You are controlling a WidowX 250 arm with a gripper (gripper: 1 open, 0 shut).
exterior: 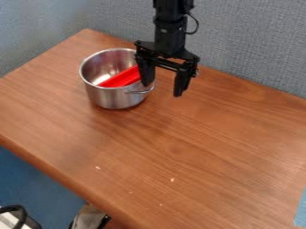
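Observation:
A steel pot [100, 97] with a handle on its right side stands on the wooden table at the left. A red object [120, 78] lies inside it. My black gripper [163, 82] is spread open over the pot's right rim, one finger by the rim near the red object and the other outside the pot to the right. Whether the left finger touches the rim or the red object I cannot tell.
The wooden table [203, 161] is clear to the right and in front of the pot. A grey padded wall [251, 63] runs along the back. Some equipment lies at the lower left, beyond the table's edge.

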